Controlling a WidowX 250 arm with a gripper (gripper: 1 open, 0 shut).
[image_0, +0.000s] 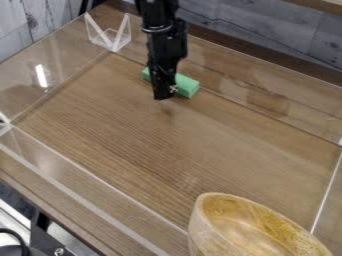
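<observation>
My black gripper (166, 86) hangs down from the top centre, its tip low at a green object (185, 86), which looks like a small block or cloth on the wooden table (147, 170). The gripper overlaps the left part of the green object; whether its fingers are open or shut on it I cannot tell.
A large yellow bowl (247, 226) sits at the lower right. Clear plastic pieces stand at the top left and left edge. Dark cables lie past the lower-left table edge. Most of the middle and right of the table is bare.
</observation>
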